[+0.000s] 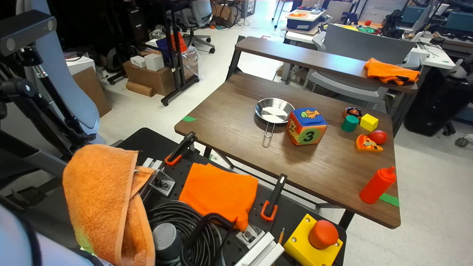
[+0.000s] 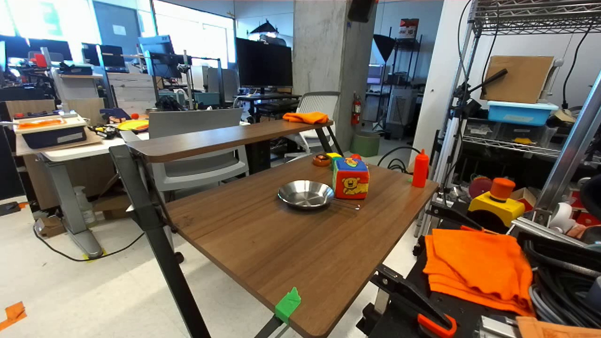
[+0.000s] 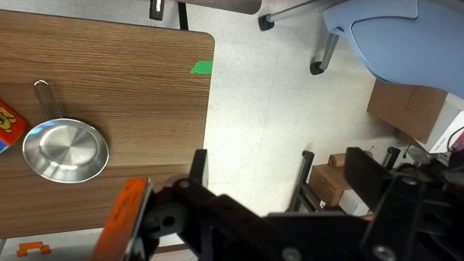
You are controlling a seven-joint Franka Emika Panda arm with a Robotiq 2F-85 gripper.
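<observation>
On the brown table [image 1: 248, 102] stands a shiny metal pan [image 1: 274, 110], its wire handle turned toward the near edge. A soft cube [image 1: 306, 126] with a number and animal pictures sits right beside the pan. In the wrist view the pan [image 3: 65, 150] lies left of my gripper, and only a corner of the cube [image 3: 11, 124] shows. The gripper's fingers are spread wide with nothing between them, over the table's edge and the floor. Neither exterior view shows the fingers.
Toward the table's far right are a green cylinder [image 1: 350, 123], a yellow block [image 1: 368, 122], a red ball [image 1: 377, 137] and a toy pizza slice [image 1: 368, 143]. A red squeeze bottle [image 1: 377, 184] stands near the right corner. A raised shelf [image 1: 306, 57] runs along the back.
</observation>
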